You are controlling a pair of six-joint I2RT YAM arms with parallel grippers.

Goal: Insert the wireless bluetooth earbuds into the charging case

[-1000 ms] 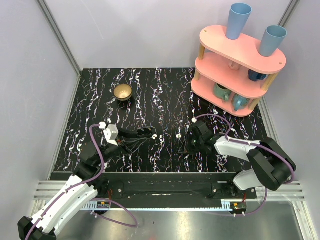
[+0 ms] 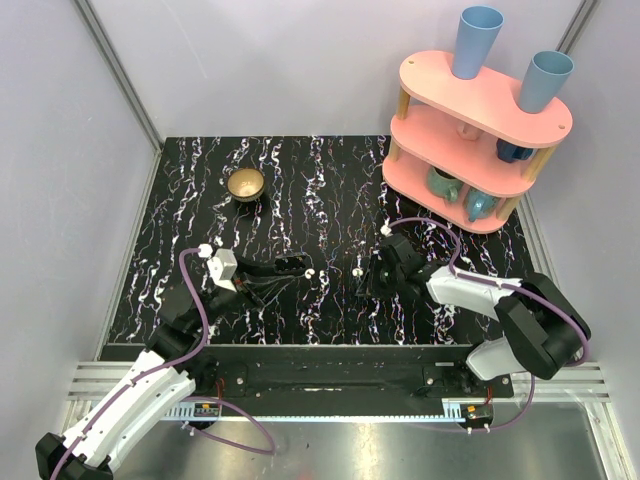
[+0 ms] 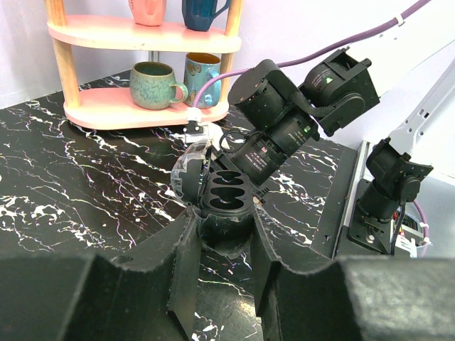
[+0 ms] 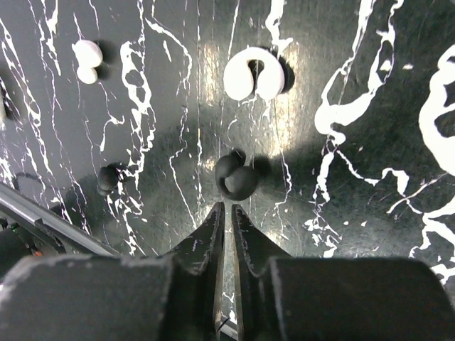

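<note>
My left gripper is shut on the black charging case, which has its clear-looking lid open and round dark slots showing. In the top view, that case hangs over the left middle of the table. A black C-shaped earbud lies on the marble just ahead of the fingertips of my right gripper. Those fingers are parted by only a narrow gap with nothing visible between them. Beyond lies a white C-shaped earbud. Another white earbud and a black one lie to the left.
A brass bowl stands at the back left. At the back right is a pink shelf with mugs and blue cups. The table's front edge runs close by the left black earbud. Mid-table at the back is clear.
My right gripper has shifted slightly, its tips now a little further from the front edge in the top view. The left arm and the case stay where they were.
</note>
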